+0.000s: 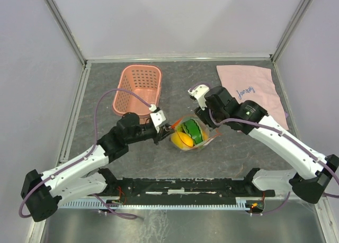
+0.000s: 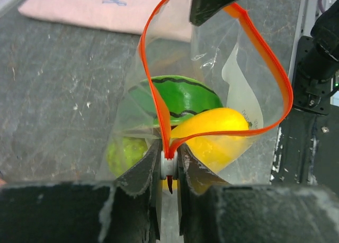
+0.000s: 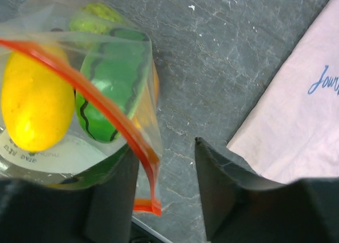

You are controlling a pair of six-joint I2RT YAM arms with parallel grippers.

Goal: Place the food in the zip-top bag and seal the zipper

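A clear zip top bag with an orange zipper rim [image 2: 282, 95] holds a toy watermelon [image 2: 186, 95], a yellow fruit [image 2: 210, 132] and a bumpy green item [image 3: 95, 21]. My left gripper is shut on the white slider end of the bag's zipper. My right gripper is part open over the bag's right side, with the orange rim near its left finger in the right wrist view.
An empty salmon basket [image 1: 122, 100] stands at the back left. A pink cloth with writing [image 1: 249, 95] lies at the back right. Grey floor is clear around the bag.
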